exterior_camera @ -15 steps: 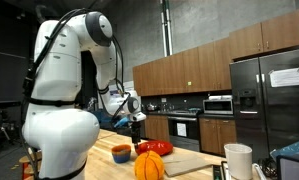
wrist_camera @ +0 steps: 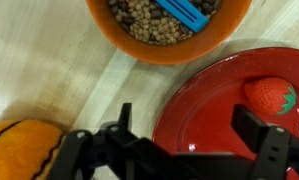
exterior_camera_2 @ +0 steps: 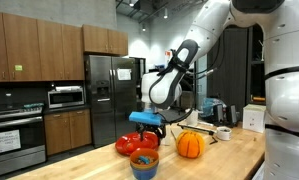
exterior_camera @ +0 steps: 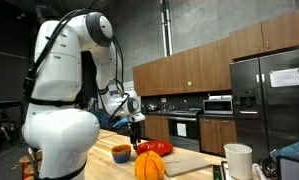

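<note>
My gripper stands open over the near-left part of a red plate (wrist_camera: 194,105), its dark fingers spread apart with nothing visible between them. A strawberry (wrist_camera: 269,95) with green leaves lies on the plate at the right of the wrist view. Beyond the plate, an orange bowl (wrist_camera: 154,48) holds brown beans or nuts and a blue object (wrist_camera: 185,13), cut off by the frame's top. An orange pumpkin (wrist_camera: 24,150) with dark lines sits at the lower left. In the second exterior view, the gripper (exterior_camera_2: 161,132) hangs above the table between bowl (exterior_camera_2: 144,164) and pumpkin (exterior_camera_2: 191,145).
A white container (exterior_camera: 238,161) and a dark rack-like item (exterior_camera: 291,166) stand on the table's right in the first exterior view. Bare wooden table (exterior_camera_2: 84,167) lies left of the bowl in the second. Fridge and cabinets are far behind.
</note>
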